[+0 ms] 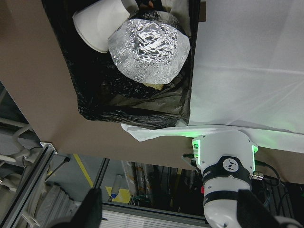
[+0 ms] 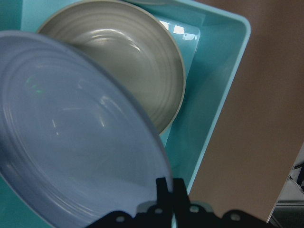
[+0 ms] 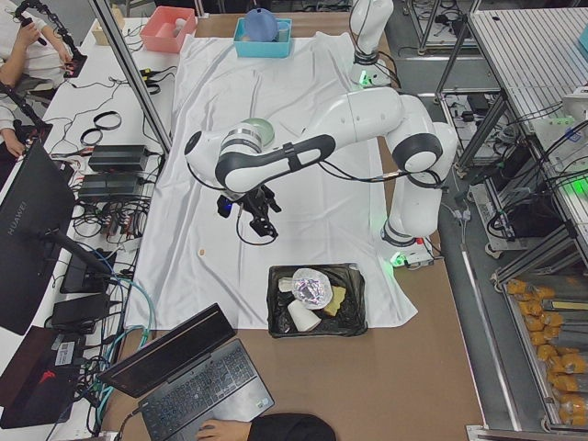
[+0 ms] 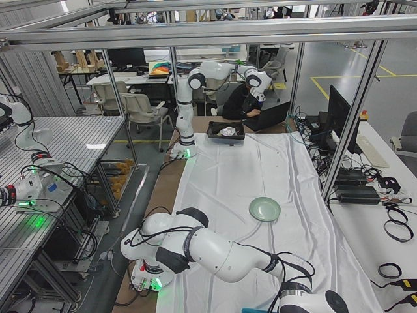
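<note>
A crumpled foil disc (image 1: 148,47) lies in a black-lined bin (image 3: 279,326), beside a white cup (image 1: 95,23) and a yellow piece (image 3: 334,301). My left gripper (image 3: 262,213) hangs over the cloth above the bin in the camera left view, open, with no foil between its fingers. My right gripper is shut on the rim of a blue plate (image 2: 71,133), which is tilted over a grey plate (image 2: 123,57) in the turquoise bin (image 2: 223,71).
A pale green plate (image 4: 264,208) sits on the white cloth. A laptop (image 3: 193,386) and a person's hand are by the near edge. A red bin (image 3: 170,28) stands on the side table. The middle of the cloth is mostly clear.
</note>
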